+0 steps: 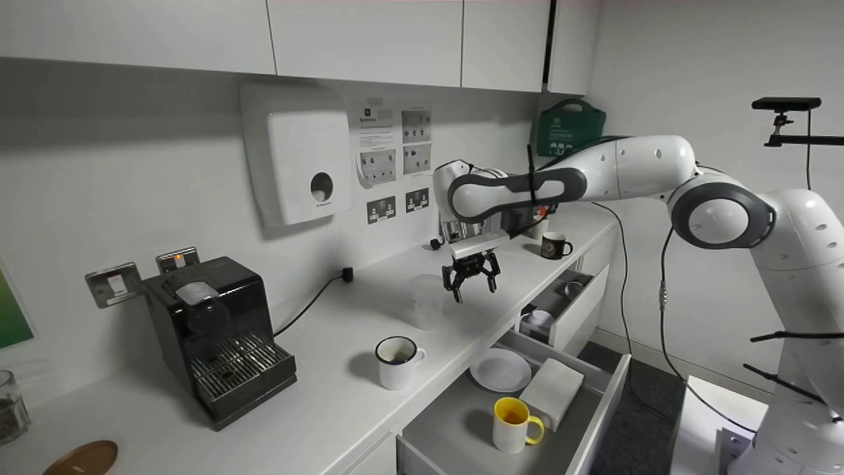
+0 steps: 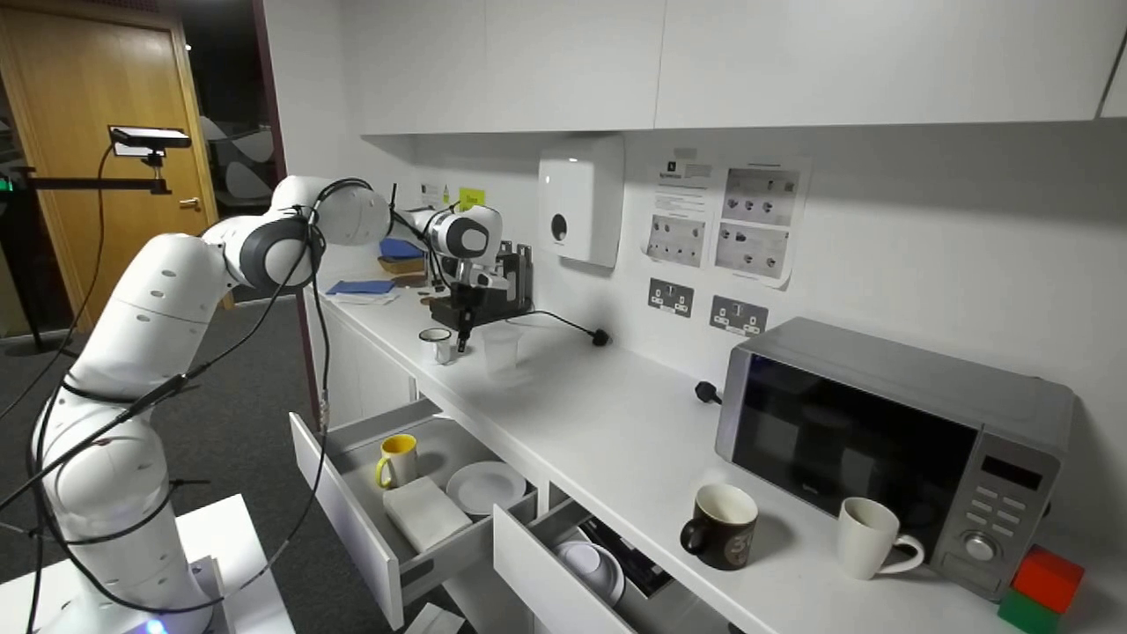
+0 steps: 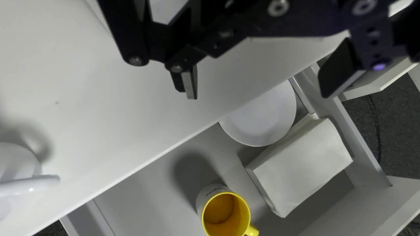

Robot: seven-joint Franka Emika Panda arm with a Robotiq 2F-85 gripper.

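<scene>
My gripper (image 1: 472,291) hangs open above the counter, with nothing between its fingers. To its left and below, a translucent plastic cup (image 1: 427,303) stands upright on the counter, apart from it. A white enamel mug with a dark rim (image 1: 397,363) is nearer the camera. Inside the open drawer, a white mug with a yellow inside (image 1: 511,426) stands upright beside a white box-like packet (image 1: 554,392) and a white plate (image 1: 500,371). The wrist view shows the fingers (image 3: 191,83) spread over the counter edge, with the yellow-lined mug (image 3: 226,214) below.
A black coffee machine (image 1: 217,336) stands on the counter's left. Farther along are a microwave (image 2: 887,444), a dark mug (image 2: 723,528) and a white mug (image 2: 872,539). The second drawer (image 2: 555,576) is open too, with dishes inside. Mid-counter is mostly clear.
</scene>
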